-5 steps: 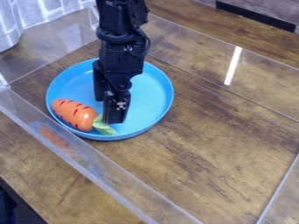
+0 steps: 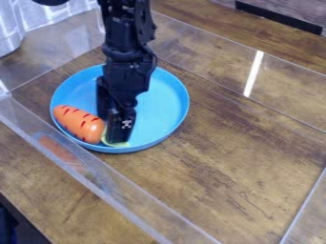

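Note:
An orange toy carrot (image 2: 79, 122) with dark stripes and pale green leaves lies in a blue plate (image 2: 166, 110), toward its front left. My black gripper (image 2: 117, 130) reaches down into the plate from above, its lower end at the carrot's leafy end, partly covering it. Whether the fingers are touching or around the leaves, and how wide they stand, is hard to tell.
Clear plastic walls edge the wooden surface (image 2: 223, 172) along the left and front. The wood to the right of the plate is bare. A crumpled clear item sits at the top left.
The gripper has moved a little down and left, onto the carrot's leaves, covering more of them. The carrot looks nearly unmoved.

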